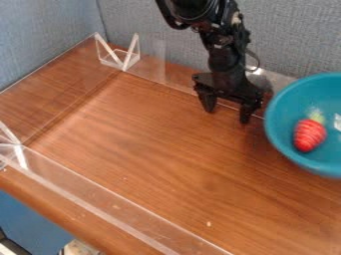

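My black gripper hangs low over the wooden table near the back, its fingers open and pointing down, with nothing visible between them. Just to its right a large blue bowl is cut off by the right edge of the view. Inside the bowl lies a red strawberry, with a small pale patch beside it.
The wooden table is clear across its left and front. White brackets stand at the back left and at the left front, where a clear strip runs along the edge. Grey padded walls close the back and left.
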